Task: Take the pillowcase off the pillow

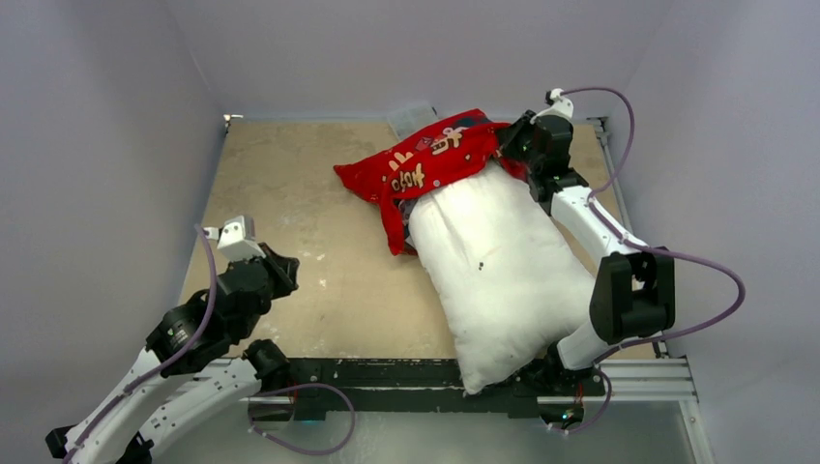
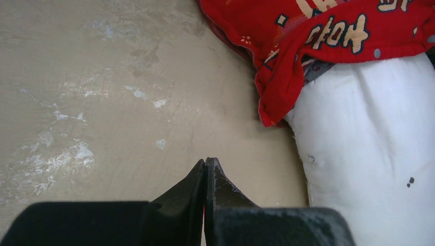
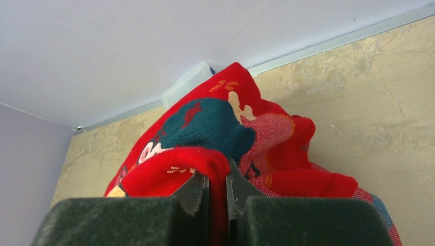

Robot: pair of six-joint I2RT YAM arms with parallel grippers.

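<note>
The red pillowcase point(image 1: 416, 169), patterned with cartoon figures and lettering, is bunched around the far end of the white pillow point(image 1: 503, 261). Most of the pillow lies bare, slanting toward the near right, its near corner over the table's front edge. My right gripper is shut on a fold of the red cloth at the pillowcase's right side. Off to the left, clear of both cloth and pillow, my left gripper has its fingertips together with nothing between them. The pillow's far end is hidden inside the pillowcase.
A clear plastic box point(image 1: 412, 118) stands against the back wall behind the pillowcase. Bare tabletop point(image 1: 300, 174) stretches across the left side. Walls close in the table at left, back and right.
</note>
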